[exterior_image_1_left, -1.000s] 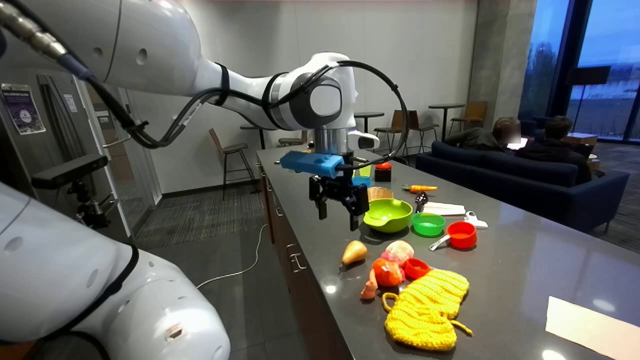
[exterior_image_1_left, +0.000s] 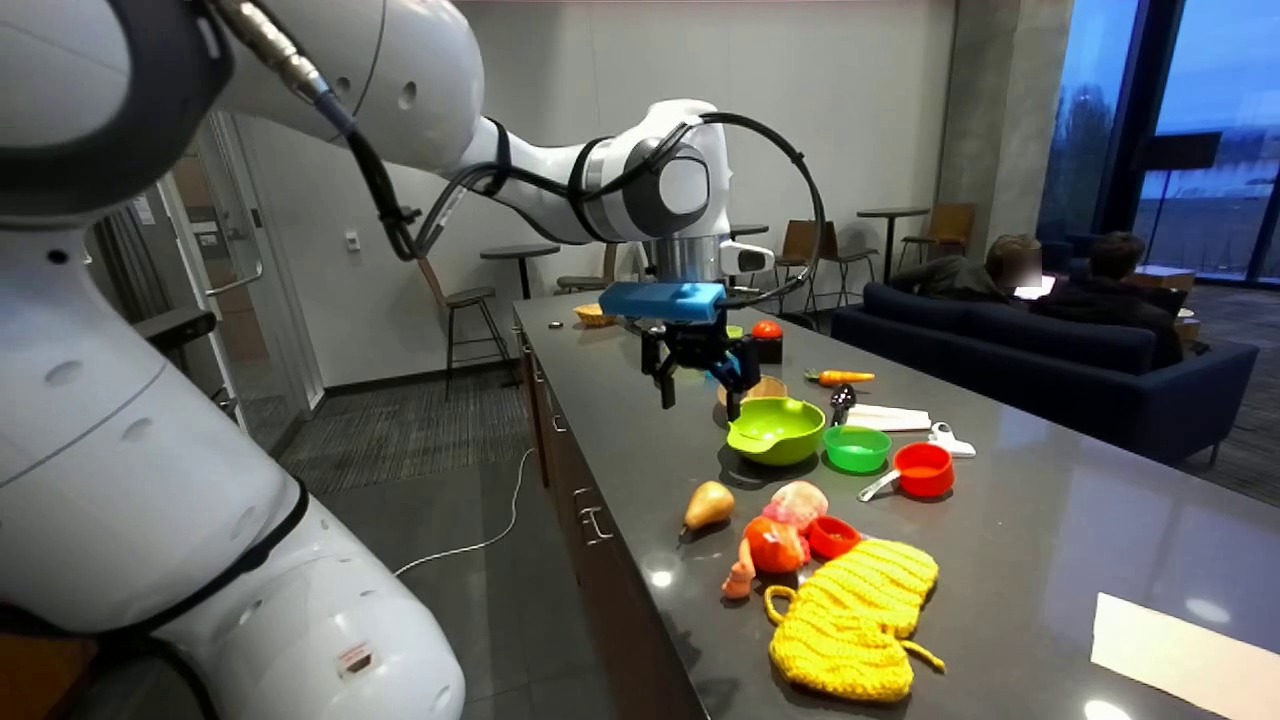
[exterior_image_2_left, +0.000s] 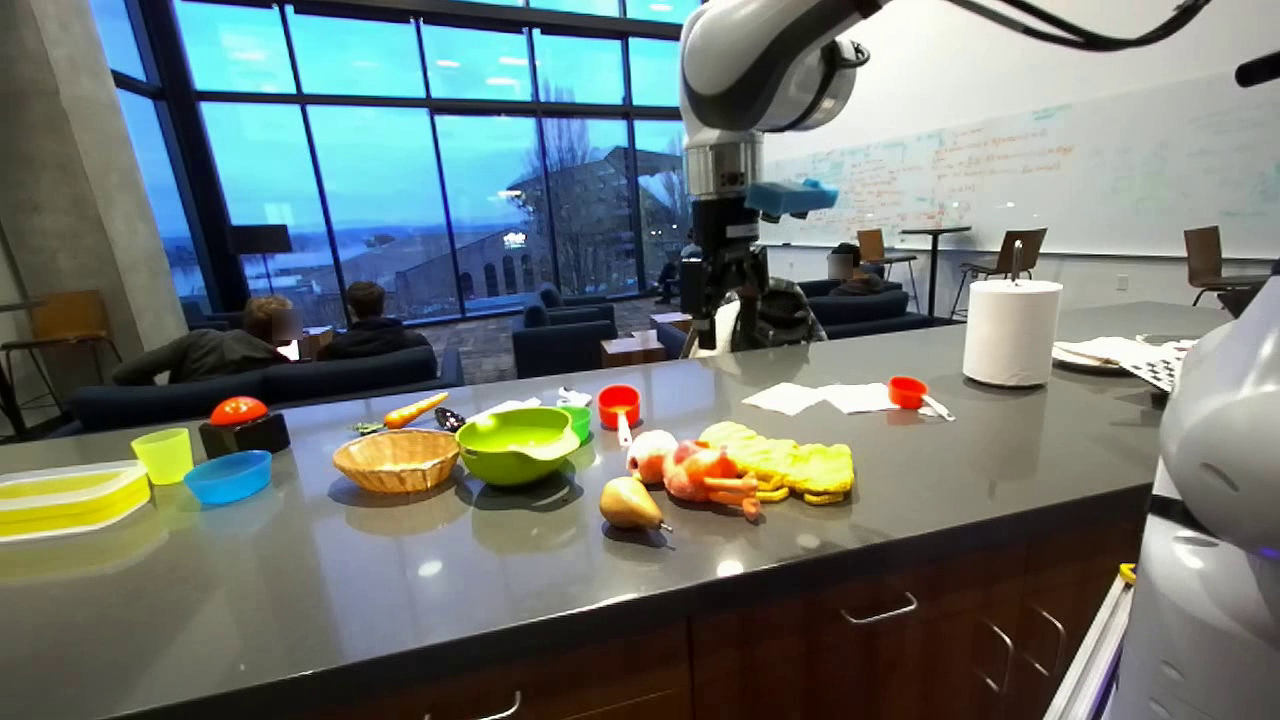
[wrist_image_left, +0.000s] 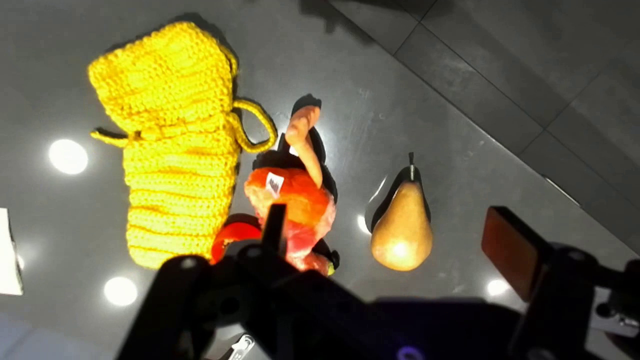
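Observation:
My gripper (exterior_image_1_left: 701, 396) stands open above the counter, its fingers wide apart with nothing between them in the wrist view. The pear (wrist_image_left: 401, 234) lies on its side on the counter below, its stem toward the counter edge. Beside it is a red and pink plush toy (wrist_image_left: 296, 207), partly covered by one finger (wrist_image_left: 276, 228) in the wrist view. The yellow knitted piece (wrist_image_left: 177, 150) lies flat on the toy's other side. In exterior view 1 a green bowl (exterior_image_1_left: 777, 432) sits just beyond the pear, near the gripper's fingers in the image.
A small green bowl (exterior_image_1_left: 857, 450), a red measuring cup (exterior_image_1_left: 924, 469) and a wicker basket (exterior_image_2_left: 398, 461) stand around the green bowl. Farther off are a blue bowl (exterior_image_2_left: 229, 476) and a paper towel roll (exterior_image_2_left: 1011, 332). The counter's front strip is mostly bare.
The arm has shifted right in exterior view 1, and the gripper has moved right and slightly up, closer to the green bowl in the image. Objects on the counter have stayed put.

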